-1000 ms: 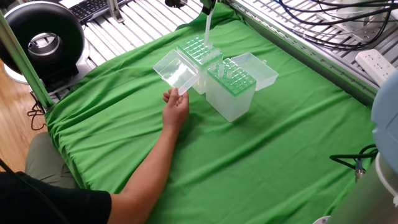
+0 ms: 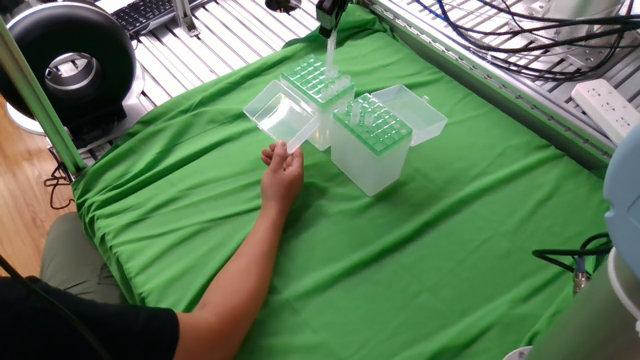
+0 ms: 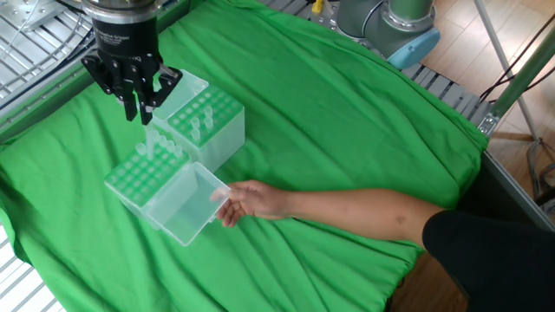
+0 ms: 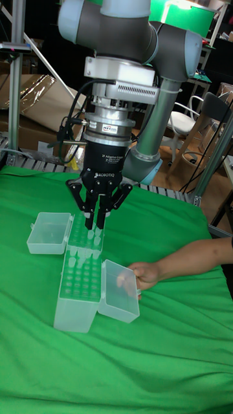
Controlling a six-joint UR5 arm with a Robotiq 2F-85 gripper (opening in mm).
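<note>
My gripper (image 3: 139, 114) points straight down with its fingers close together, shut on a translucent plastic tube (image 2: 331, 52). The tube hangs upright below the fingers, its lower end at the green grid of one open rack box (image 2: 318, 78); whether it has entered a hole cannot be told. In exterior view 2 this box (image 3: 130, 180) carries a row of similar tubes (image 3: 165, 145) beside the held one. A second open rack box (image 3: 227, 139) touches or nearly touches it and has a few tubes (image 3: 196, 129) standing in its grid. The gripper (image 4: 95, 225) is also visible in exterior view 3.
A person's hand (image 2: 283, 172) holds the clear lid (image 2: 283, 113) of the first box. The second box's lid (image 2: 415, 112) lies open on the other side. Green cloth (image 2: 430, 240) around the boxes is mostly free. A power strip (image 2: 606, 105) and cables lie beyond the table edge.
In exterior view 1 my gripper has come down with the tube, toward the first box's grid. The boxes and the hand look nearly unchanged.
</note>
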